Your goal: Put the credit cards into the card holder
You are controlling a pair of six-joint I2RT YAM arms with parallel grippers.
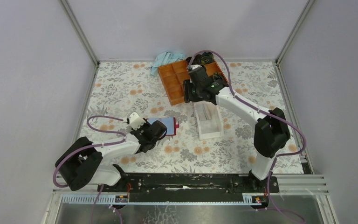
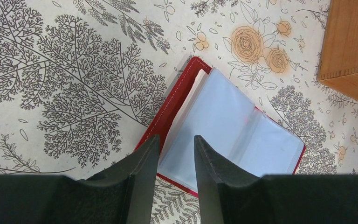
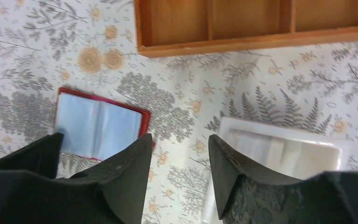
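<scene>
The card holder, red with pale blue-white sleeves, lies open on the floral mat, also seen left of centre in the right wrist view (image 3: 116, 130). My left gripper hangs low over its edge, fingertips a little apart, nothing clearly between them. My right gripper is higher, above the mat between the card holder and a white tray (image 3: 209, 196), fingers apart with nothing between them. The white tray holds pale flat items that may be cards; I cannot tell for sure.
An orange compartment box (image 1: 170, 84) with dark coiled items stands at the back, a light blue cloth (image 1: 165, 58) behind it. The mat's left and right sides are clear.
</scene>
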